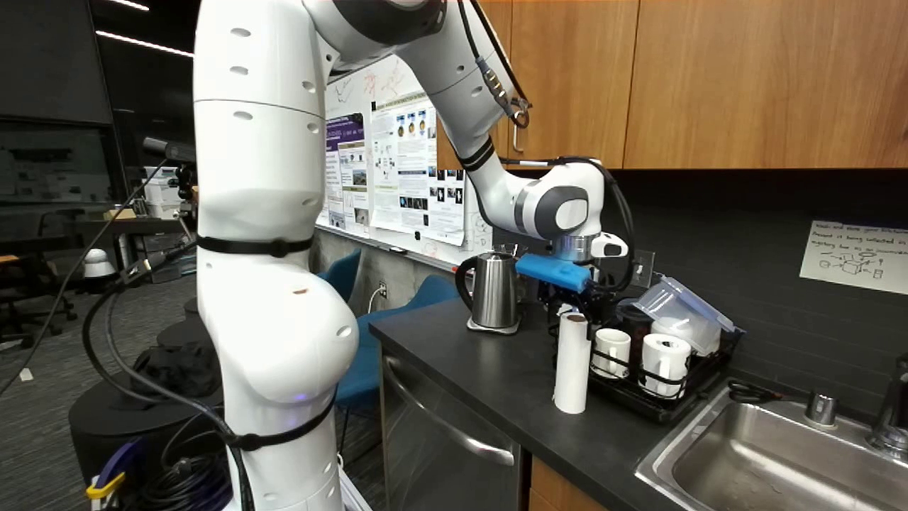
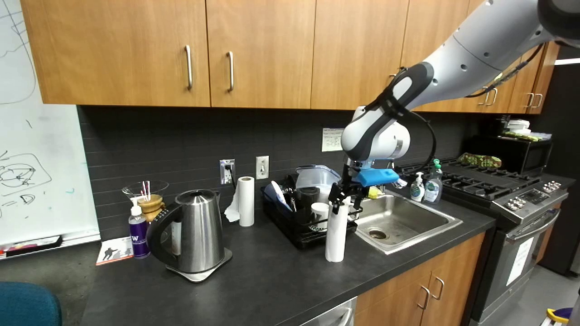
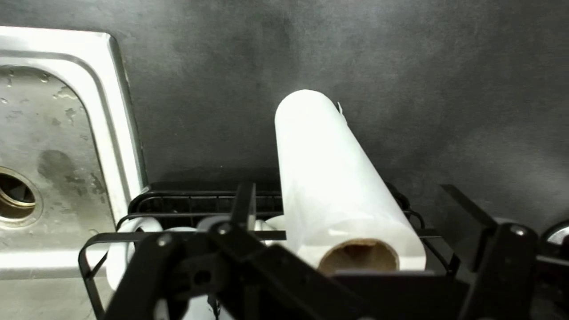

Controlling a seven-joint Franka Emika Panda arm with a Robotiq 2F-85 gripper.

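A white paper towel roll [image 1: 572, 366] stands upright on the dark counter, in front of the dish rack. My gripper is open, its black fingers [image 3: 469, 205] spread to either side of the roll's top in the wrist view. The brown cardboard core [image 3: 360, 255] shows at the roll's upper end. In exterior view 2 the gripper sits just at the height of the top of this roll [image 2: 336, 236]. Whether either finger touches the paper I cannot tell.
Mugs and a clear tub fill the black dish rack [image 2: 296, 233] right behind the roll. The sink [image 2: 402, 217] lies to its right in exterior view 2. A steel kettle [image 2: 201, 233] and a second towel roll [image 2: 246, 201] stand leftward. Between kettle and front roll the counter is clear.
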